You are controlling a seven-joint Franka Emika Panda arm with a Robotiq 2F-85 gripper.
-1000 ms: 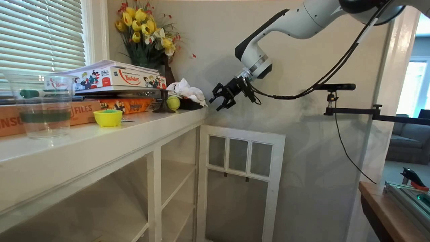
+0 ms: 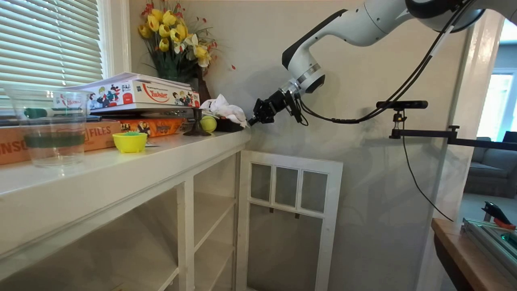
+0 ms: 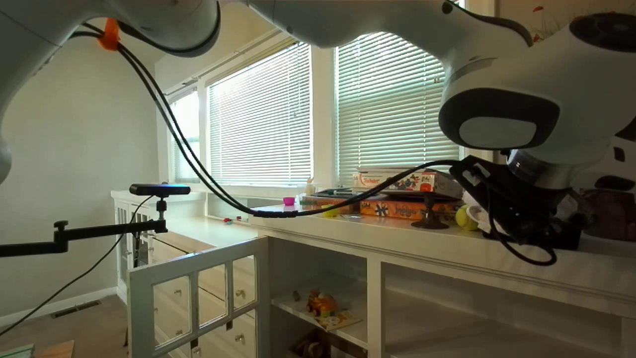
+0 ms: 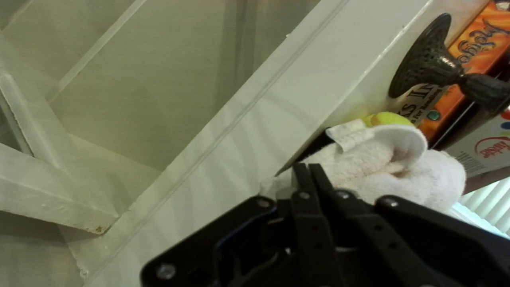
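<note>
A white cloth lies bunched over a dark object at the end of the cabinet top. My gripper has its fingertips at the near edge of the cloth, almost touching each other. Cloth shows on both sides of the fingers; no fold is caught between them. From the side, the gripper reaches the cloth at the counter's end. In the second exterior view the arm hides most of the cloth.
Close by are a tennis ball and a dark metal stand. Stacked game boxes, a yellow bowl and a clear cup stand farther along. An open cabinet door stands below the gripper.
The fingers were spread wide a second ago and now stand close together. My gripper has shifted slightly left, to the cloth's edge. Its fingers closed there but missed the white cloth, and they hold nothing. The cloth looks little changed.
</note>
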